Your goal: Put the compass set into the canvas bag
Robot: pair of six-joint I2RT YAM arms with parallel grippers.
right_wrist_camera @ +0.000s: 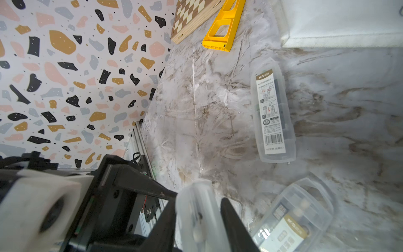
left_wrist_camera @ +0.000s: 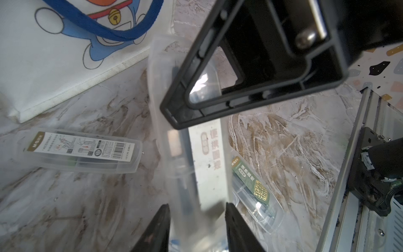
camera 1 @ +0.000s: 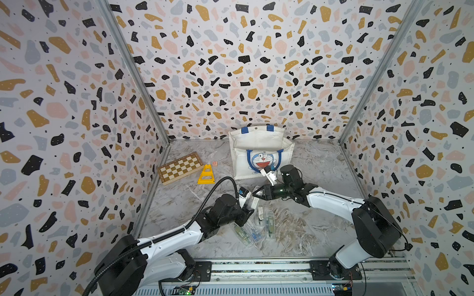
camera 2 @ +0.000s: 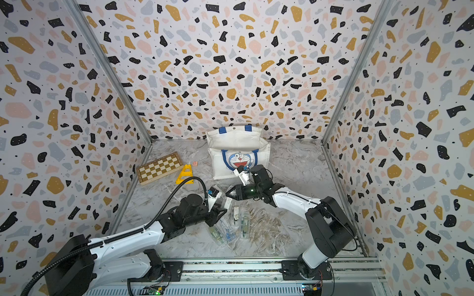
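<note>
The white canvas bag (camera 1: 261, 167) with a cartoon face stands open at the back centre. A clear compass case (left_wrist_camera: 197, 163) is held up between my two grippers, below the bag in the top views. My left gripper (camera 1: 245, 209) has its fingertips on either side of the case's lower end; my right gripper (camera 1: 257, 192) is at its other end. Whether either grips it is unclear. More clear compass cases lie on the table below, one with a white label (right_wrist_camera: 270, 113), another with a green label (left_wrist_camera: 251, 184).
A wooden chessboard (camera 1: 178, 166), a yellow plastic piece (camera 1: 207, 180) and a small orange square (camera 1: 214, 162) lie at the back left. The table right of the bag is clear.
</note>
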